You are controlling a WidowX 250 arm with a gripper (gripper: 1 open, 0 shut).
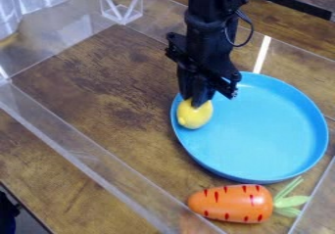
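Observation:
My black gripper (199,89) hangs from the top centre of the camera view, lowered right over a yellow oval object (195,116) that lies at the left inside a blue round plate (268,130). The fingertips are dark and overlap the top of the yellow object, so whether they grip it or how wide they stand cannot be told.
An orange toy carrot (229,204) with green leaves lies below the plate. The brown wooden surface (92,91) to the left is bare. Clear plastic walls run along the left and far sides.

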